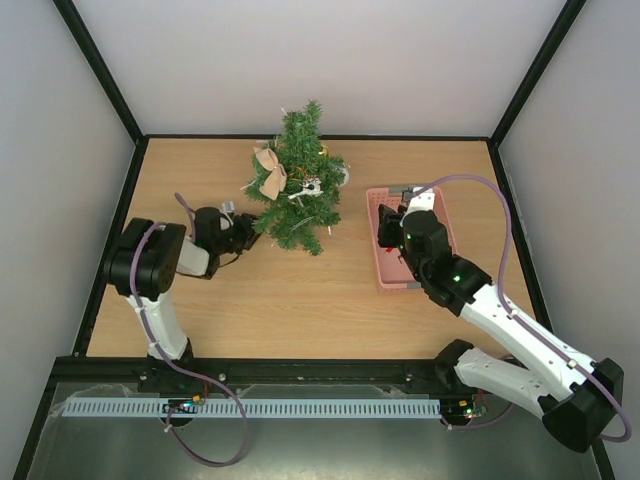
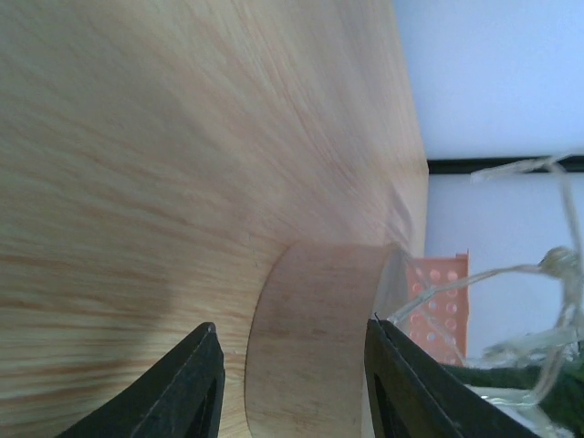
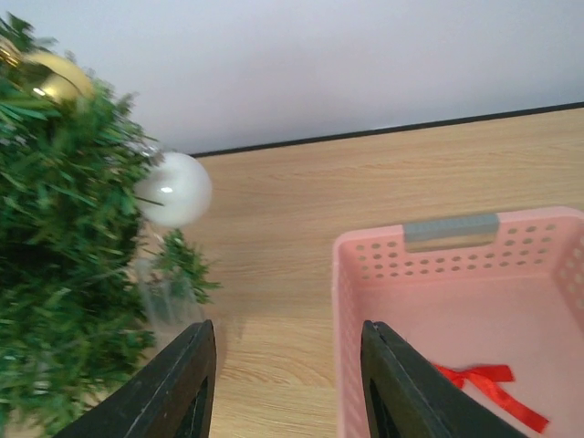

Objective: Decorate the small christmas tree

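The small christmas tree [image 1: 300, 190] stands at the back middle, carrying a beige bow [image 1: 273, 170], a gold ornament, a white figure and a white ball [image 3: 173, 190]. My left gripper [image 1: 247, 232] is low at the tree's left; in the left wrist view its fingers [image 2: 178, 392] are apart, with table and a wooden disc-like base [image 2: 315, 328] showing between them. My right gripper is open over the pink basket [image 1: 377, 240], nothing between its fingers; a red ribbon bow [image 3: 484, 380] lies in the basket.
Bare table [image 1: 290, 310] spreads in front of the tree and left of the basket. The back wall [image 1: 320, 70] and side walls enclose the workspace.
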